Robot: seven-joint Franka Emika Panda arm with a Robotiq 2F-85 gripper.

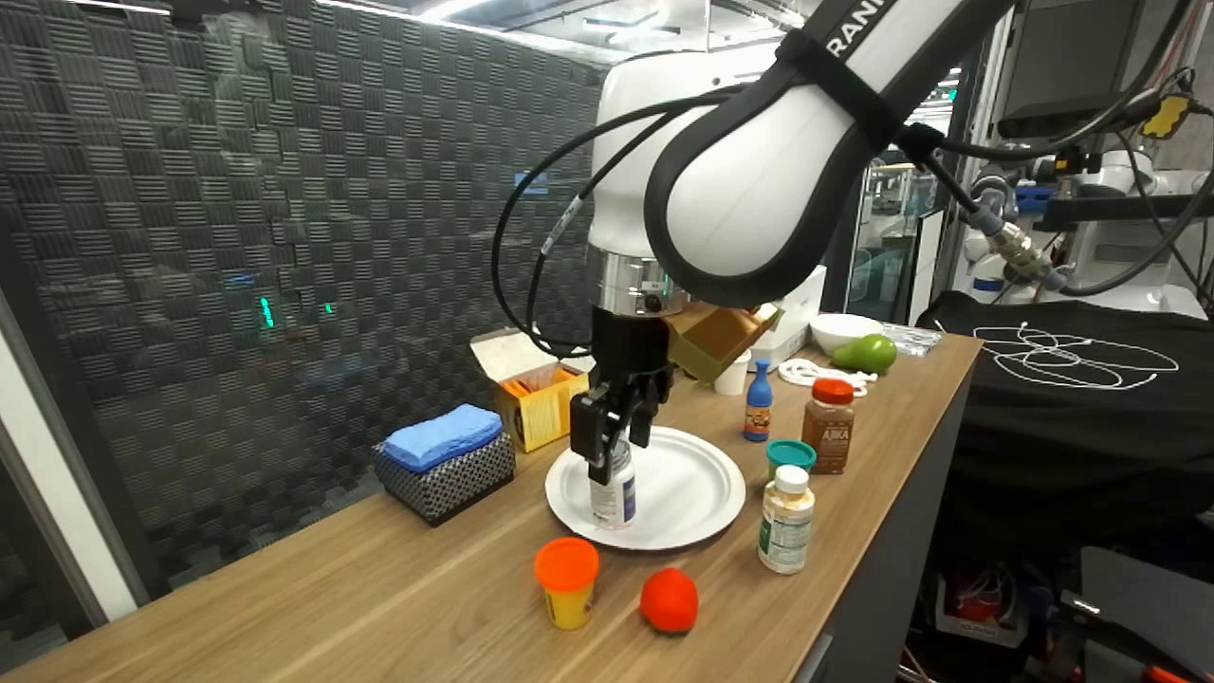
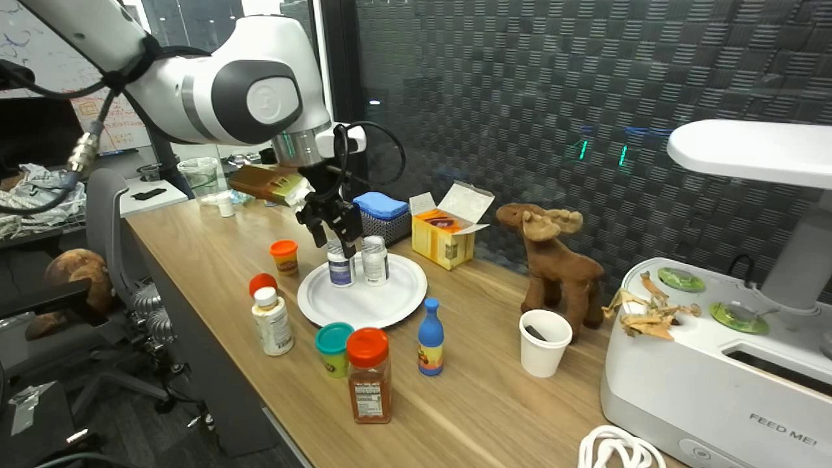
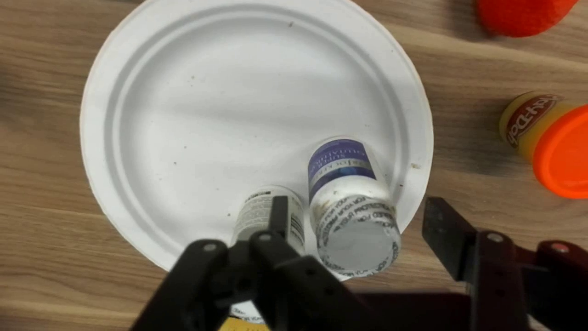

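Note:
A white plate (image 3: pixel 182 143) lies on the wooden table with two white bottles standing on it. The purple-labelled bottle (image 3: pixel 344 171), topped by a grey printed seal, is between the spread fingers of my gripper. Gaps show on both sides of its top in the wrist view, so the gripper is open around it. Close beside it is the other white bottle (image 2: pixel 375 261), partly covered by the left finger (image 3: pixel 279 215) in the wrist view. In exterior view 1 the purple-labelled bottle (image 1: pixel 615 501) looks upright on the plate, below my fingers.
An orange-lidded Play-Doh tub (image 1: pixel 566 582) and red object (image 1: pixel 669 601) sit near the plate. A white-capped bottle (image 2: pixel 272 321), teal-lidded tub (image 2: pixel 335 350), spice jar (image 2: pixel 368 376) and blue bottle (image 2: pixel 430 338) stand around it. The yellow box (image 2: pixel 442 233) is behind. Bare table lies front left in exterior view 1.

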